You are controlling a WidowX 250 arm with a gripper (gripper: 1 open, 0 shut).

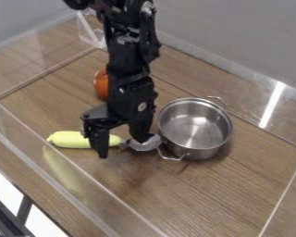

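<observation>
My black gripper (119,132) hangs over the wooden floor at the centre, its fingers apart, one above the yellow corn-like toy (71,140) and the other near a silver spoon-like object (145,143). I see nothing held between them. A steel pot (196,128) with two handles stands right of the gripper. An orange object (101,85) is partly hidden behind the arm.
Clear walls and rails (237,65) border the wooden work area. The floor (213,194) is free at the front right and at the left.
</observation>
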